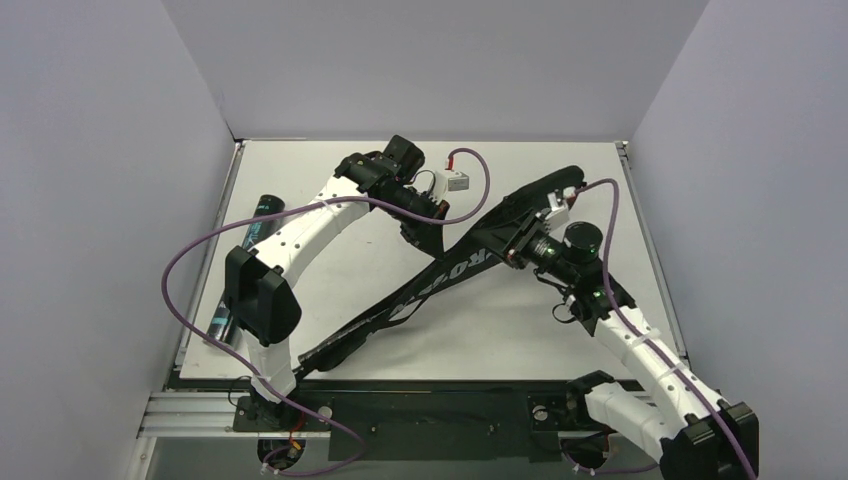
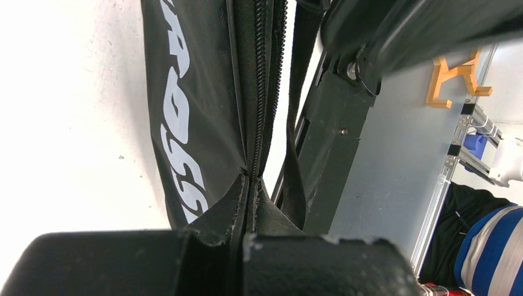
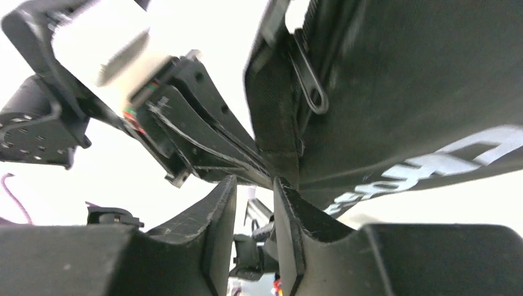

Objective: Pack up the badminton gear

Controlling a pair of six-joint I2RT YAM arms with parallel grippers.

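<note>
The long black bag (image 1: 455, 262) with white lettering lies diagonally across the white table, its lower-left end partly behind the left arm. In the left wrist view, my left gripper is shut on the bag's fabric, where the two zipper edges (image 2: 260, 92) come together. My right gripper stands slightly open beside the bag, its fingertips apart with nothing clearly held between them. A dark zipper pull (image 3: 312, 86) hangs free on the bag, above these fingertips. A dark tube (image 1: 265, 207) rests at the table's left side, partly covered by the left arm. Any contents of the bag are hidden.
Clear white table (image 1: 540, 335) spreads in front of the bag and at the back left. Purple cables (image 1: 395, 208) loop over both arms. Beyond the table edge, an orange bracket (image 2: 453, 77) and a blue-and-white striped item (image 2: 493, 246) show in the left wrist view.
</note>
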